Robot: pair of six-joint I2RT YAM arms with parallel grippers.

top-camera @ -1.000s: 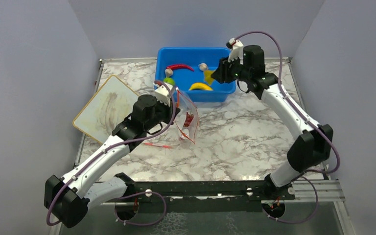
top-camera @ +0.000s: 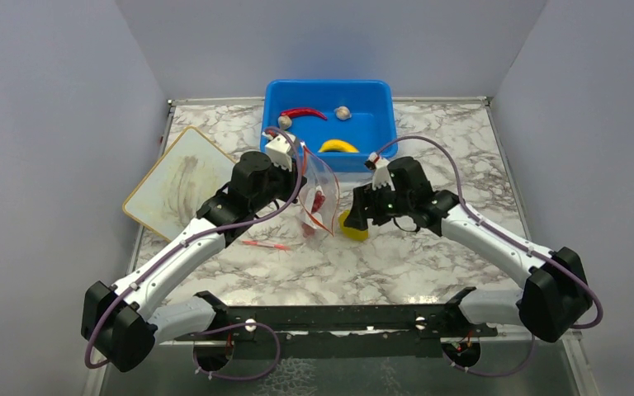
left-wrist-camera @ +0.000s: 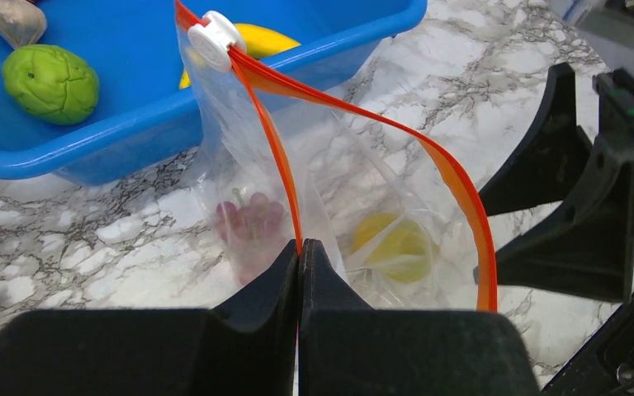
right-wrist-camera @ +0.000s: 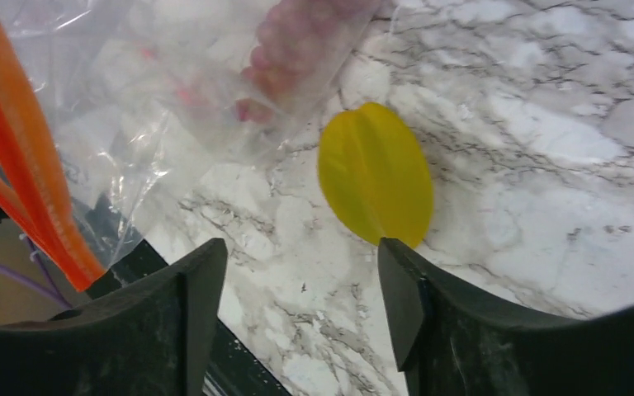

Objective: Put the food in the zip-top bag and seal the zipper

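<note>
The clear zip top bag (left-wrist-camera: 330, 165) stands with its orange-edged mouth wide apart. My left gripper is shut on one orange edge of it. A white slider (left-wrist-camera: 212, 40) sits at the far end of the zipper. Inside the bag show red grapes (left-wrist-camera: 252, 216). A yellow pepper-like food lies on the table beside the bag, outside it; the left wrist view shows it through the film. My right gripper is open and empty, low near this yellow piece, which is ahead of its fingertips and toward the right finger.
Behind the bag, the blue bin (top-camera: 330, 86) holds a red chili (top-camera: 304, 112), garlic (top-camera: 343, 113), a banana (top-camera: 338, 146) and a green vegetable (left-wrist-camera: 50, 84). A white board (top-camera: 183, 181) lies left, a red-and-white marker (top-camera: 266, 245) in front. The table's right side is free.
The yellow food went from my right gripper over the bin to the table beside the bag. My right arm has come back from over the bin, its gripper now open. The left arm barely moved.
</note>
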